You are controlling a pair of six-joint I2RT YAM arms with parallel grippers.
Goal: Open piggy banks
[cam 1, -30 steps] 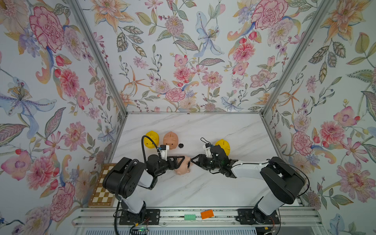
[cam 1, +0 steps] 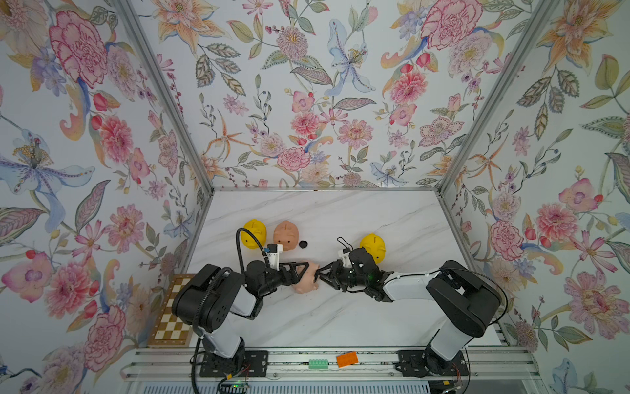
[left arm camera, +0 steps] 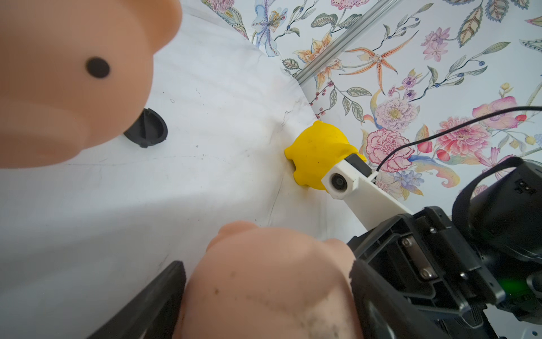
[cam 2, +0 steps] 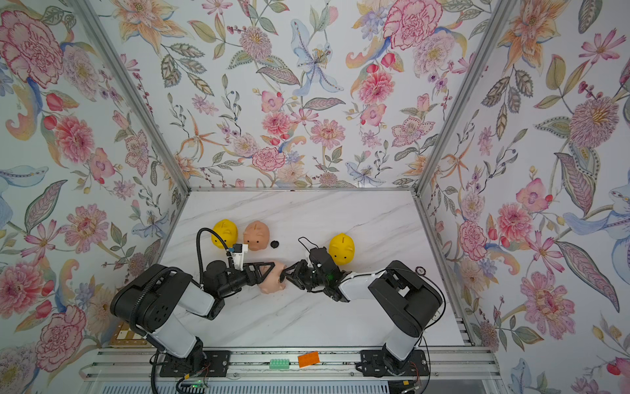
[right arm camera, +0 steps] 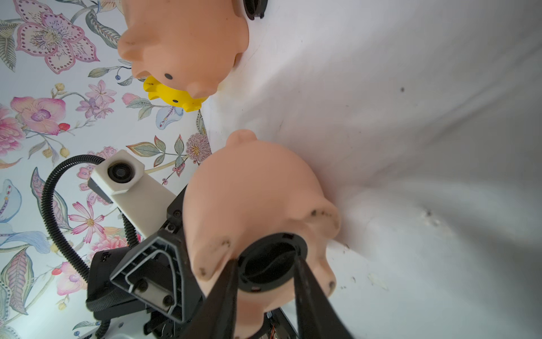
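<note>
Between my two grippers lies a pink piggy bank (right arm camera: pixel 254 180) on its side, its underside facing my right gripper. A black round plug (right arm camera: pixel 272 262) sits in that underside. My right gripper is part open, its fingertips in front of the plug; whether they touch it, I cannot tell. My left gripper stands open, with the bank's rounded back (left arm camera: pixel 271 282) between its fingers. Behind, a second pink piggy bank (cam 1: pixel 286 235) stands upright, with a yellow one (cam 1: pixel 254 233) to its left. Another yellow piggy bank (cam 1: pixel 372 248) is behind my right gripper.
A loose black plug (cam 1: pixel 303 244) lies beside the second pink bank. A checkered board (cam 1: pixel 172 312) is at the table's left edge. On the front rail are a green block (cam 1: pixel 318 363) and an orange block (cam 1: pixel 347 359). The front middle table is clear.
My right gripper has moved left, closer to the underside of the pink bank, and its fingers have spread. The left arm and the bank look unmoved.
</note>
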